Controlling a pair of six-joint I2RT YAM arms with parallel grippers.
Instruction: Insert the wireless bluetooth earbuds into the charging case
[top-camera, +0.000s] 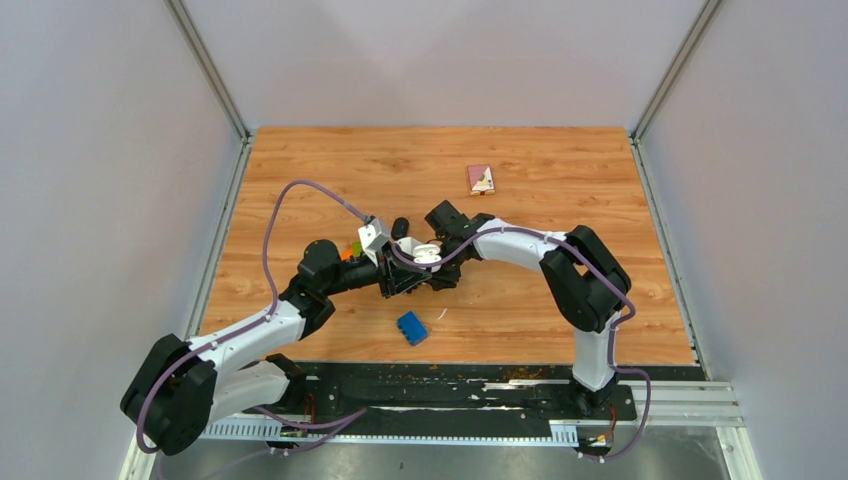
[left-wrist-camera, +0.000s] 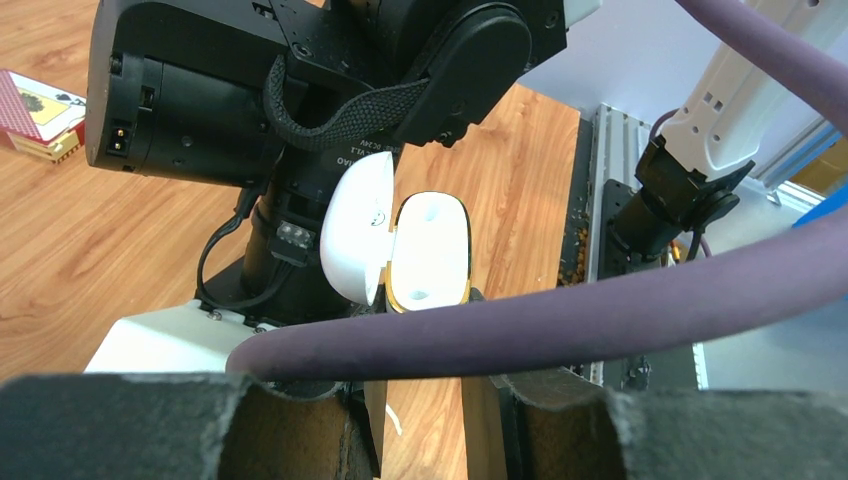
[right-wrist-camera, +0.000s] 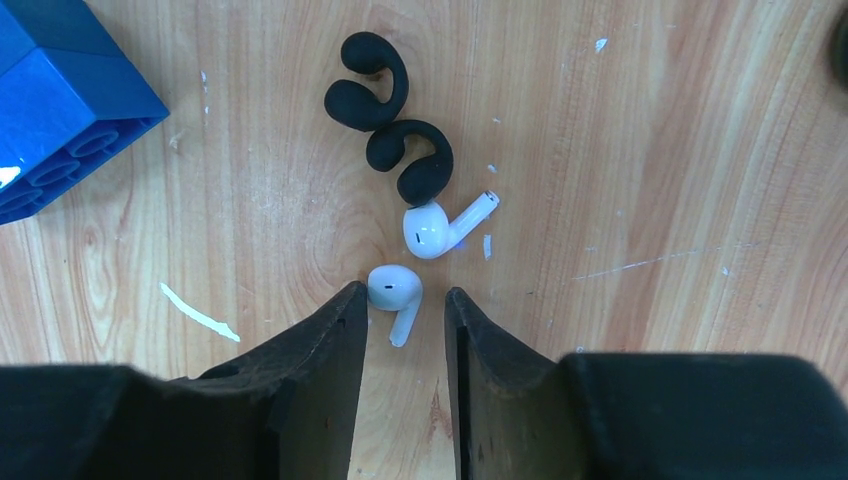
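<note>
The open white charging case (left-wrist-camera: 428, 250), lid (left-wrist-camera: 355, 225) raised, is held in my shut left gripper, its lower part behind a purple cable. In the right wrist view my right gripper is part open around a white earbud (right-wrist-camera: 393, 290) lying on the table, its left finger beside the bud's head. A second earbud (right-wrist-camera: 430, 230) lies just beyond it. In the top view both grippers are close together at the table's middle, largely hidden by the arms.
A blue brick (right-wrist-camera: 70, 110) and black curved pieces (right-wrist-camera: 420, 170) lie near the earbuds. A card box (top-camera: 480, 180) is at the back right. The table's right side is clear apart from the right arm and the card box.
</note>
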